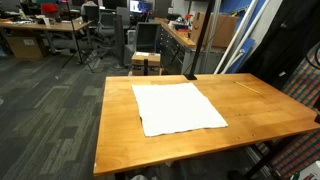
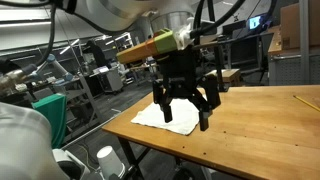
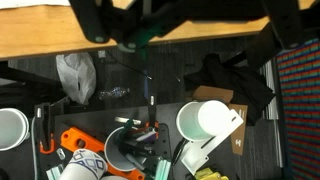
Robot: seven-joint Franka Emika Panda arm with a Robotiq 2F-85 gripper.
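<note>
A white cloth (image 1: 178,108) lies spread out, roughly flat, on the left part of the wooden table (image 1: 125,140). A thin yellowish stick (image 1: 249,88) rests on the tabletop to its right; it shows again as a thin stick (image 2: 305,102) at the right of exterior view 2. My gripper (image 2: 184,119) stands open in front of the table edge nearest the arm, away from the cloth in height or depth I cannot judge exactly. In the wrist view the open gripper has dark fingers (image 3: 124,24) at the top, with nothing seen between them.
Below the table edge in the wrist view are a white cup-like container (image 3: 211,117), an orange tool (image 3: 82,138) and a plastic bag (image 3: 76,77). The right part of the tabletop is mostly clear. Desks and chairs stand farther back.
</note>
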